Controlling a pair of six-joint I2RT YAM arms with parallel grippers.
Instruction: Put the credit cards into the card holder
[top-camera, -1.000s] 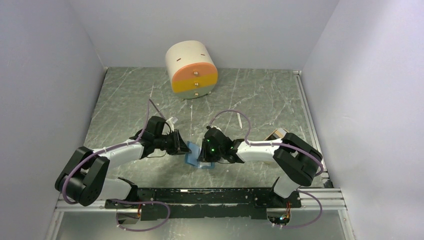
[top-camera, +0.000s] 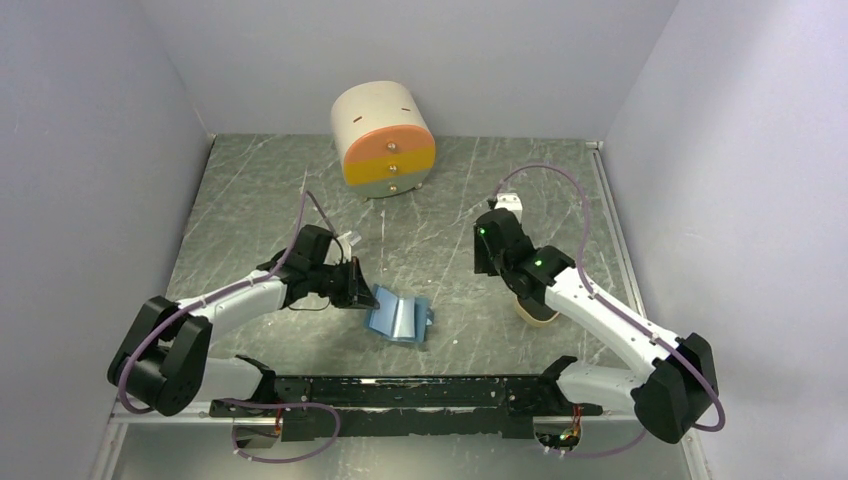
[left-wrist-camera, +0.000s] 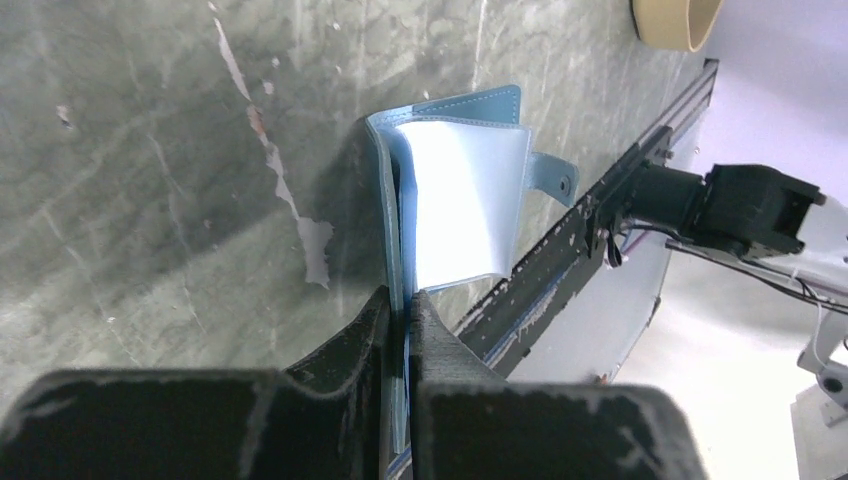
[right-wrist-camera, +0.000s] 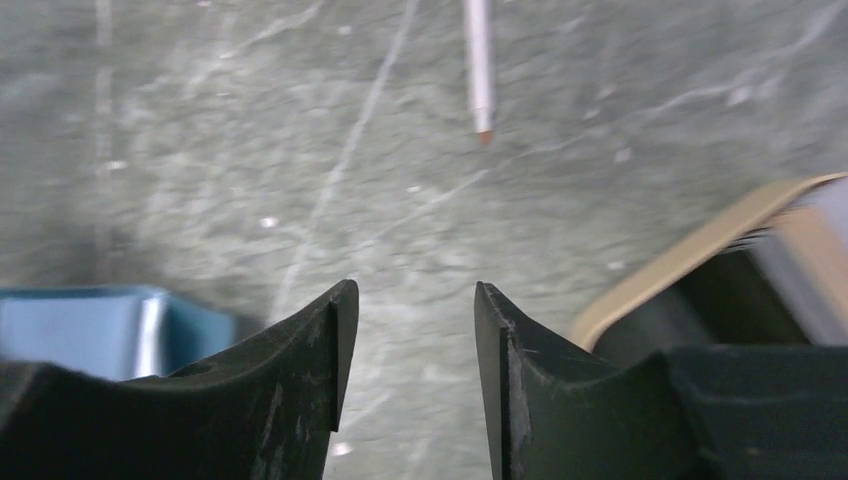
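Note:
The blue card holder (top-camera: 399, 315) is held partly opened above the table, a pale inner panel (left-wrist-camera: 465, 195) facing up. Its near edge is pinched in my left gripper, which is shut on it. Right of the holder, over the table, my right gripper is open, with only bare table seen between its fingers. A tan-rimmed box (right-wrist-camera: 690, 262) lies at the right in the right wrist view; pale and tan pieces show blurred inside it. Most of this box (top-camera: 540, 322) is behind the right arm in the top view. I cannot make out a separate credit card.
A white drawer chest (top-camera: 385, 115) with a coloured front stands at the back. A thin pale stick (right-wrist-camera: 480, 70) lies on the table ahead of the right gripper. The table's middle is clear.
My right gripper has left the card holder, moving right and toward the back, its arm now covering the box and stick. The left gripper has kept its hold, nearly still.

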